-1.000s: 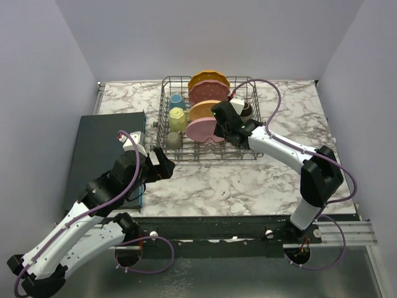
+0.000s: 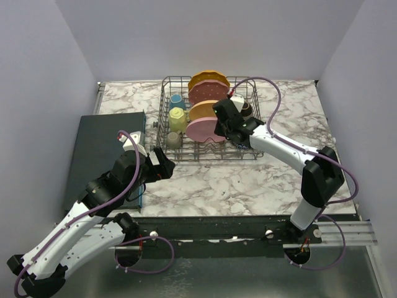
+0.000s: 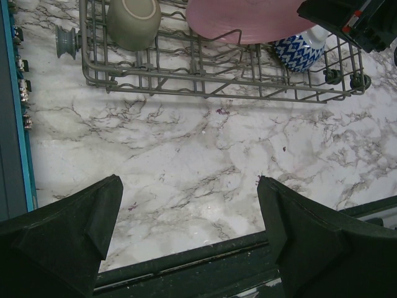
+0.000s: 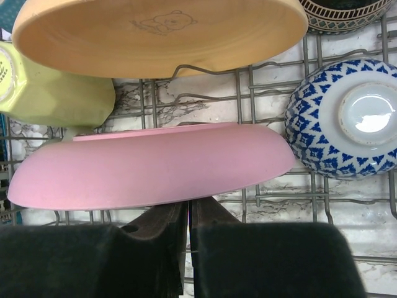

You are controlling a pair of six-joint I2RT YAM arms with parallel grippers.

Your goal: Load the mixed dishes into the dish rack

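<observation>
The wire dish rack (image 3: 205,93) holds upright plates in yellow, dotted red (image 2: 207,90), orange (image 4: 158,43) and pink (image 4: 149,167), plus a blue cup (image 2: 175,101), a yellow cup (image 4: 62,93), a grey cup (image 3: 133,31), a blue-patterned bowl (image 4: 341,124) and a dark patterned cup (image 4: 344,12). My right gripper is at the near side of the pink plate, its fingertips partly hidden by it; whether they grip it I cannot tell. My left gripper (image 2: 161,164) stands open and empty over the marble counter at the rack's front left.
A dark panel (image 2: 99,155) with a blue edge lies left of the rack. The marble counter (image 2: 217,189) in front of the rack is clear, as is the strip to its right. Grey walls enclose both sides and the back.
The right arm has shifted very slightly; the left arm and the dishes look unchanged.
</observation>
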